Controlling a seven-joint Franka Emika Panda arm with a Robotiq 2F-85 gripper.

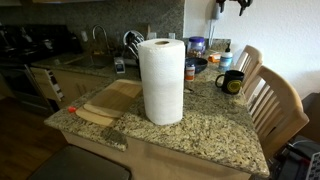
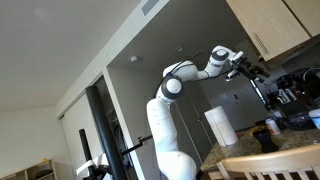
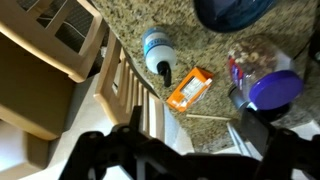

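Observation:
My gripper is open, its two dark fingers wide apart at the bottom of the wrist view with nothing gripped between them. The counter lies below it. Ahead of the fingers in that view are an orange packet (image 3: 190, 90), a white-and-blue bottle (image 3: 158, 48) with a black nozzle, and a jar with a purple lid (image 3: 275, 88). At the top right of exterior view 1, the gripper (image 1: 232, 6) hangs high over the far end of the counter. Exterior view 2 shows the gripper (image 2: 245, 68) near the upper cabinets.
A tall paper towel roll (image 1: 163, 85) stands on the granite counter (image 1: 200, 145). Beyond it are a black mug (image 1: 232, 82) and a dark pan (image 3: 230, 10). Wooden chairs (image 1: 280, 105) line the right side. Cutting boards (image 1: 112, 100) lie left, and a cabinet (image 2: 265, 28) hangs overhead.

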